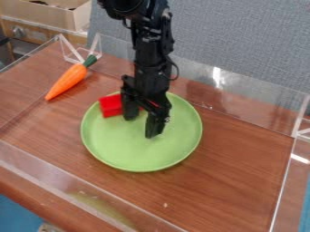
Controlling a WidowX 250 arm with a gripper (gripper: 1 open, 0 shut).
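Note:
A black robot arm reaches down from the top, its gripper (143, 116) open low over a green plate (140, 149). A red block (111, 105) rests on the plate's back left, beside and partly behind the left finger. The fingertips hang over the plate; whether they touch it or the block, I cannot tell.
An orange toy carrot (68, 78) with a green top lies on the wooden table (230, 172) at the back left, near a corner of the clear walls. Clear low walls edge the table; the right part is bare. A cardboard box (43, 13) stands beyond at top left.

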